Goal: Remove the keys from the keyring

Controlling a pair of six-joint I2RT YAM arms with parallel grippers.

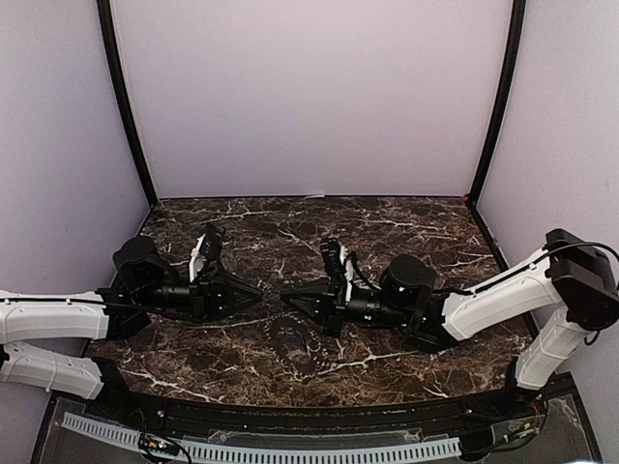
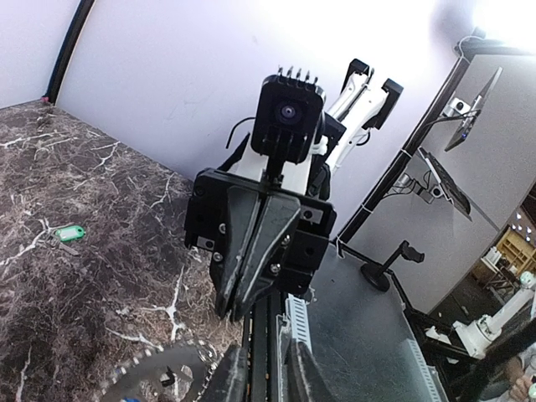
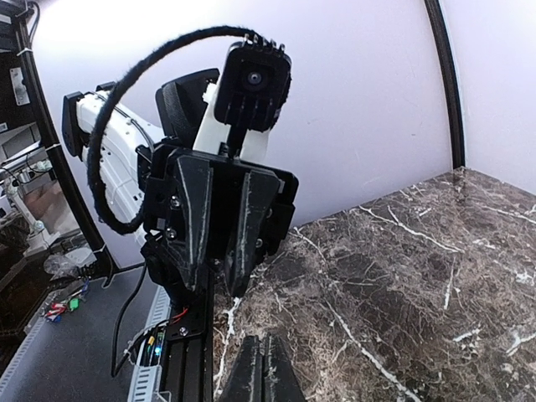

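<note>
A dark round loop with a beaded edge, seemingly the keyring [image 2: 159, 373], shows at the bottom of the left wrist view. In the top view it lies below the grippers, with a blue spot inside. A green tag [image 2: 70, 233], with a small key-like piece beside it, rests on the table. My left gripper has its fingers apart, and the gap between them looks empty. Facing it across a small gap, my right gripper is shut, with nothing visible between its fingers. Whether the loop touches the right fingertips, I cannot tell.
The dark marbled table [image 1: 319, 227] is clear behind both arms. A black rail [image 1: 309, 414] runs along its front edge. Small coloured items [image 3: 67, 307] lie on a grey surface off the table, at the far left of the right wrist view.
</note>
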